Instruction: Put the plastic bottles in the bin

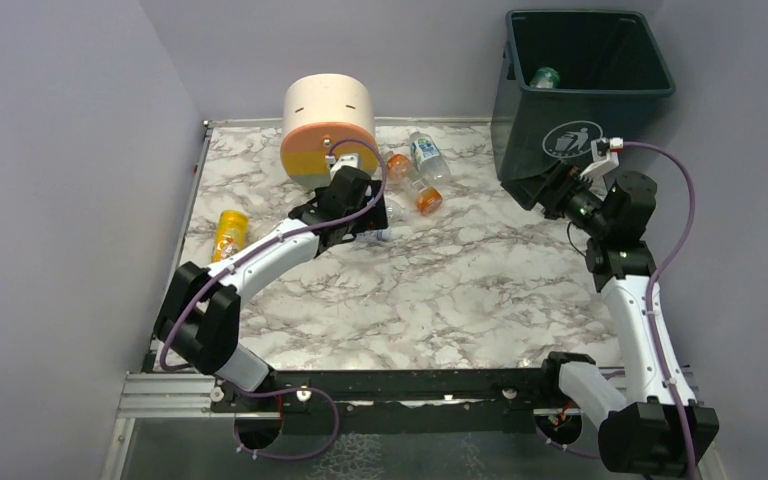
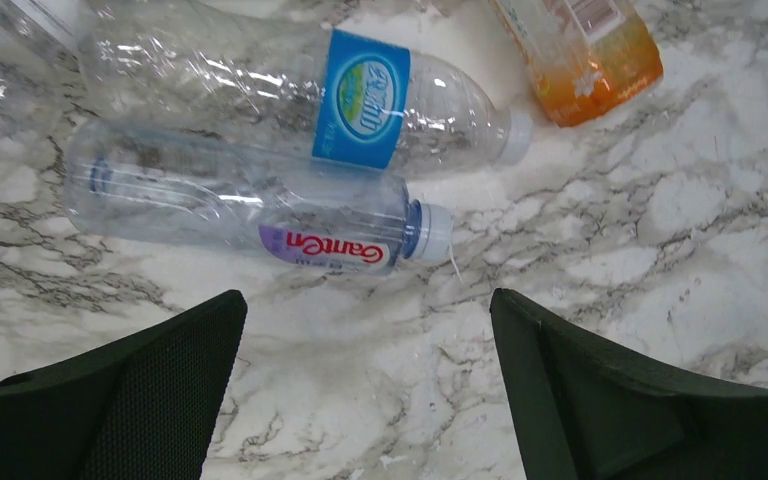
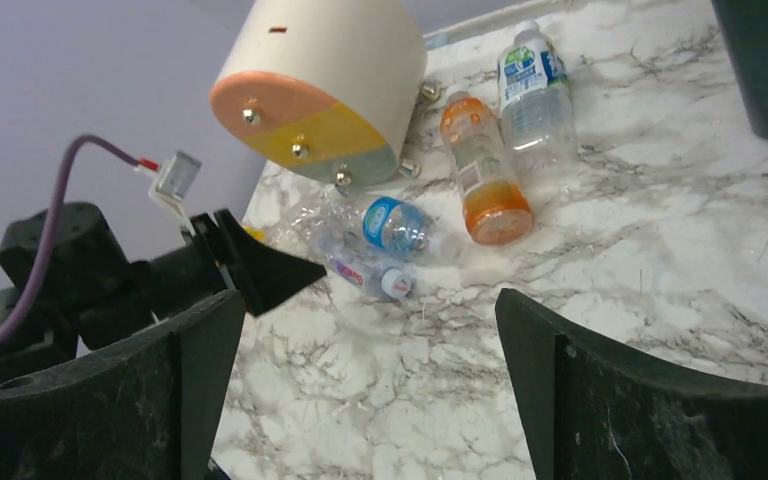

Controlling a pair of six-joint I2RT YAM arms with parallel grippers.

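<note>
My left gripper (image 1: 365,205) is open over a group of clear bottles: a slim bottle with a pink label (image 2: 200,195), a blue-label bottle (image 2: 440,120) beside it, and another at the left edge. An orange-labelled bottle (image 1: 427,198) and a clear bottle (image 1: 430,160) lie behind. A yellow bottle (image 1: 230,232) lies at the left. My right gripper (image 1: 535,185) is open in front of the dark green bin (image 1: 520,135), which has a green bottle (image 1: 544,78) inside. The right arm hides the area beneath it.
A cream cylinder with orange and yellow end (image 1: 325,105) stands at the back, beside the bottles. The front middle and right of the marble table (image 1: 460,300) are clear. Grey walls surround the sides and back.
</note>
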